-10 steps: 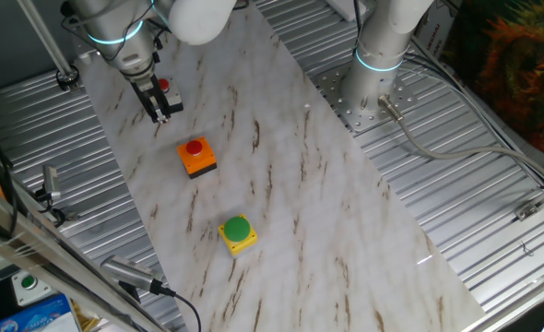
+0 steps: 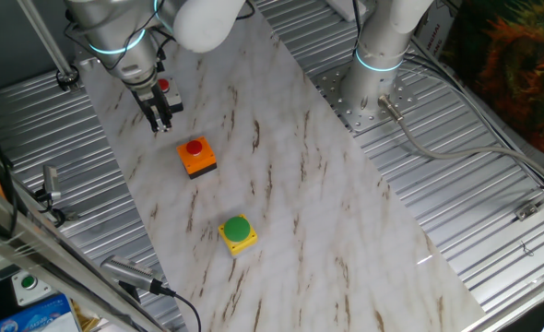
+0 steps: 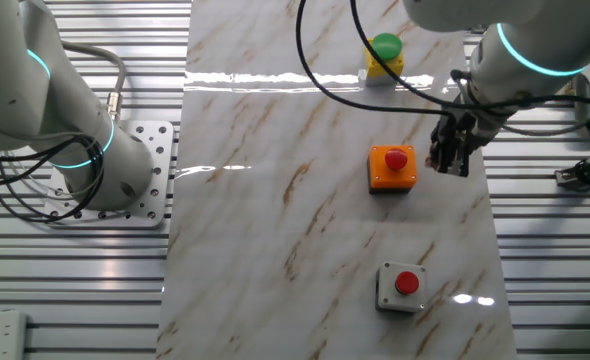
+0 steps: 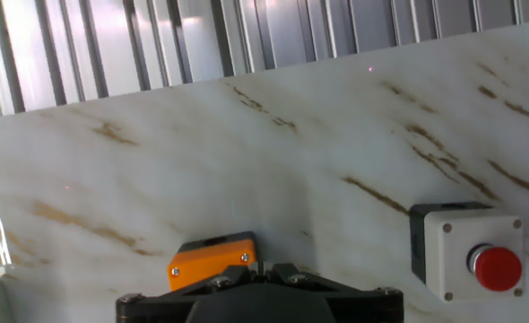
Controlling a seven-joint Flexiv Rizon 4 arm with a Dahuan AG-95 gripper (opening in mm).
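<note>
Three push-button boxes stand on the marble-patterned board. An orange box (image 2: 197, 163) carries a red button (image 2: 195, 147); a yellow box (image 2: 241, 243) has a large green button (image 2: 237, 228); a light grey box (image 3: 386, 288) bears another red button (image 3: 407, 283). My gripper (image 2: 162, 128) hangs above the board, beside the orange box and apart from it. In the wrist view the fingertips of the gripper meet, with nothing showing between them. They cover part of the orange box (image 4: 212, 261) there, and its button is hidden.
The board (image 2: 318, 240) is clear around the boxes. Slatted metal (image 3: 75, 290) lies beyond its edges. The arm's base (image 3: 135, 175) stands to one side. A cylindrical device (image 2: 129, 272) with a cable sits near the board's edge in exterior view 1.
Over the last second my gripper has shifted slightly down and to the right in exterior view 1. The button boxes have stayed where they were.
</note>
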